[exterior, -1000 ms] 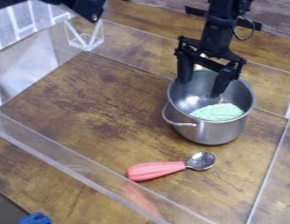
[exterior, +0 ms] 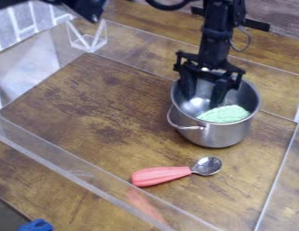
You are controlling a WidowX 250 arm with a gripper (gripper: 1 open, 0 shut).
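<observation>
A stainless steel pot [exterior: 210, 133] with a side handle stands at the right of the wooden table. A pale green oval object [exterior: 227, 115] lies inside it. My black gripper [exterior: 205, 88] reaches down from the top into the back of the pot, its fingers open. Whether anything is between them is hard to make out against the dark parts.
A spoon [exterior: 176, 173] with a pink handle lies in front of the pot. A blue object [exterior: 36, 226] is at the bottom left corner. Clear plastic walls border the table, and its left middle is bare.
My gripper has moved down and slightly left, deeper into the pot. The pot and spoon look unchanged.
</observation>
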